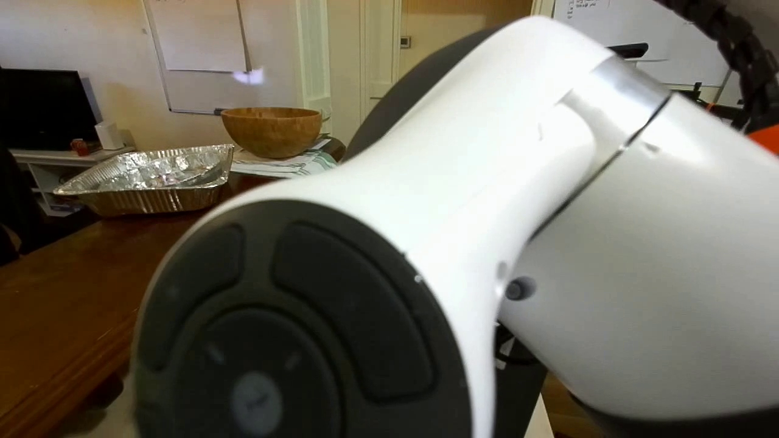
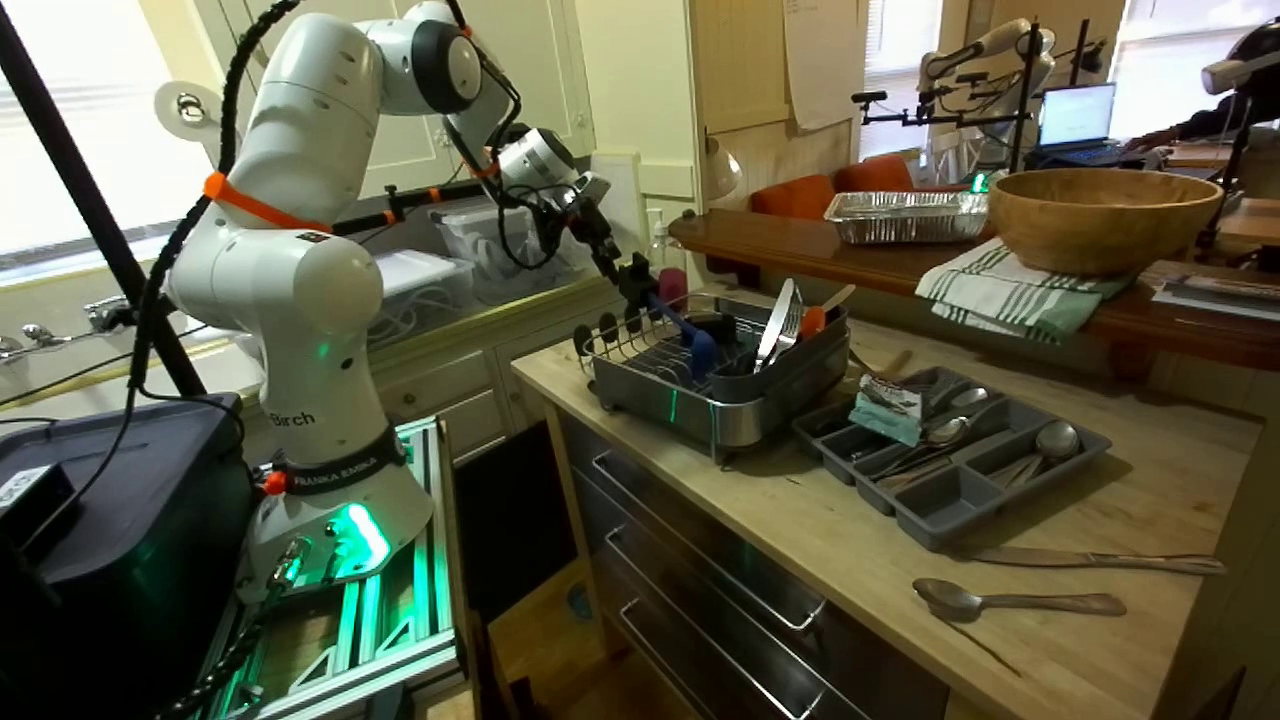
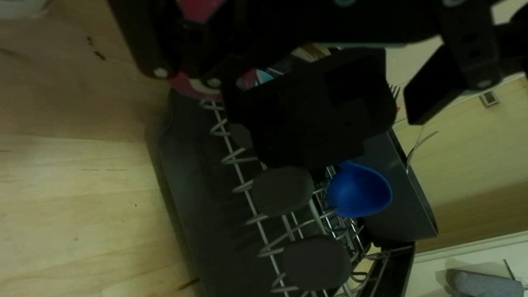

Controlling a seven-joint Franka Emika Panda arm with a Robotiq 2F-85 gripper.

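My gripper (image 2: 632, 278) is over the far left end of a grey dish rack (image 2: 654, 394), pointing down. In the wrist view its fingers stand open, with the right finger (image 3: 430, 91) apart from a black shape (image 3: 317, 114) in the gap. I cannot tell what that shape is, or whether the other finger touches it. A blue ladle (image 3: 359, 193) lies in the rack beyond the gripper, its bowl clear of the fingers; the same ladle (image 2: 703, 355) shows in exterior view 2. A pink item (image 2: 673, 286) stands behind the gripper.
Knives and forks (image 2: 780, 322) stand at the rack's right end. A grey cutlery tray (image 2: 960, 486) sits to the right, with a spoon (image 2: 1020, 602) and knife (image 2: 1098, 559) before it. A wooden bowl (image 2: 1098, 216) and foil pan (image 2: 908, 218) occupy the raised counter.
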